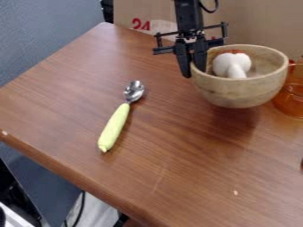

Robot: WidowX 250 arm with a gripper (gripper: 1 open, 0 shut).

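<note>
A black gripper (192, 62) hangs at the top centre, its fingers at the left rim of a pale wooden bowl (236, 91); whether they grip the rim is hard to tell. Inside the bowl lies a white object (233, 66) with a reddish part behind it. A spoon (117, 121) with a pale yellow handle lies on the wooden table to the left.
An orange translucent container (289, 101) stands at the right, behind the bowl. Cardboard (142, 18) backs the table. The table's left edge borders a grey floor area; the front middle of the table is clear.
</note>
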